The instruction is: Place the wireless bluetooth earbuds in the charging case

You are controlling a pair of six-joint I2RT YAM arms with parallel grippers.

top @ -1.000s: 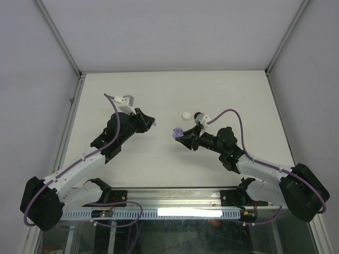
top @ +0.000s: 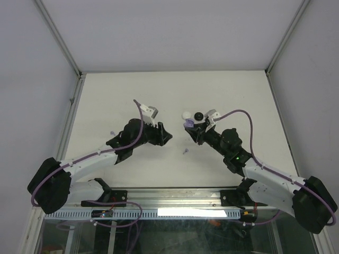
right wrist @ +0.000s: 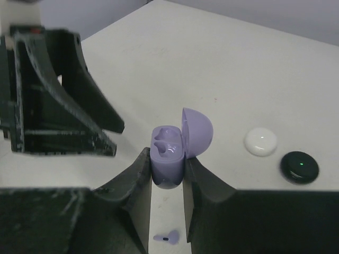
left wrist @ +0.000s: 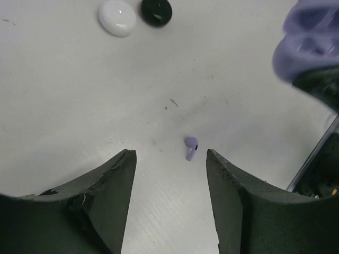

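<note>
A lilac charging case (right wrist: 167,159) with its lid up is held in my right gripper, also seen in the top view (top: 189,123). Below it on the white table lies a small lilac earbud, visible too in the right wrist view (right wrist: 169,237). My left gripper is open above the table, left of the case, with the earbud beyond its fingertips in its wrist view and nothing between its fingers.
A white round piece (right wrist: 260,141) and a black round piece (right wrist: 299,167) lie on the table (top: 175,90) behind the case. The back of the table is clear.
My left gripper has moved right and toward the front. The right gripper has shifted right and upward in the top view with the case. An earbud shows on the table.
</note>
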